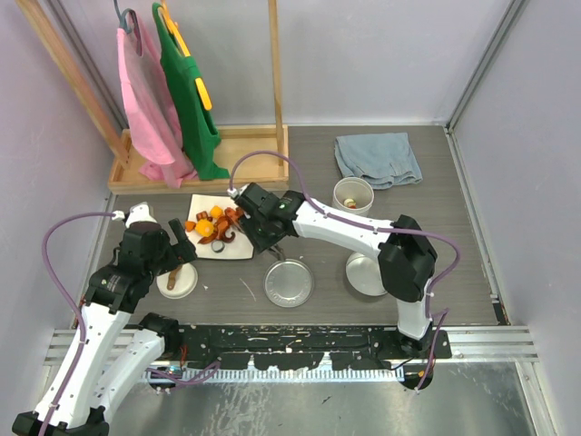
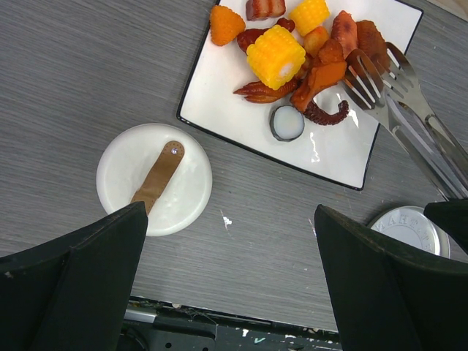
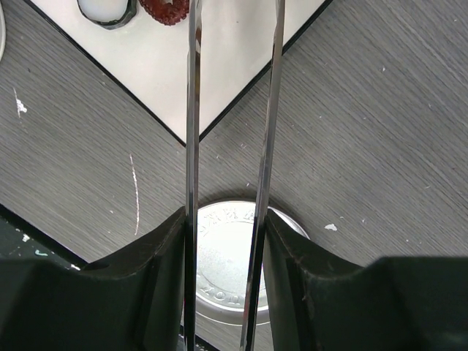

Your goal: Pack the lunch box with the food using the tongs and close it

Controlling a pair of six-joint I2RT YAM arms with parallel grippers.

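Observation:
Metal tongs [image 2: 417, 121] are held in my right gripper, whose fingers press on both tong arms. The tong heads hang over the right part of a white square plate [image 2: 219, 121], by a brown food piece [image 2: 373, 45]; whether they pinch it I cannot tell. On this plate lie yellow corn [image 2: 276, 57], a round white-and-dark roll [image 2: 287, 123], a curled tentacle [image 2: 325, 114] and several other pieces. My left gripper stands open and empty above a white round dish with a brown strap [image 2: 159, 175].
A silver round lid [image 1: 289, 283] lies below the right gripper. To the right are a white bowl [image 1: 367, 274] and a deep container [image 1: 353, 194] with small items inside. A folded blue cloth [image 1: 378, 159] and a wooden rack [image 1: 250, 168] with aprons stand behind.

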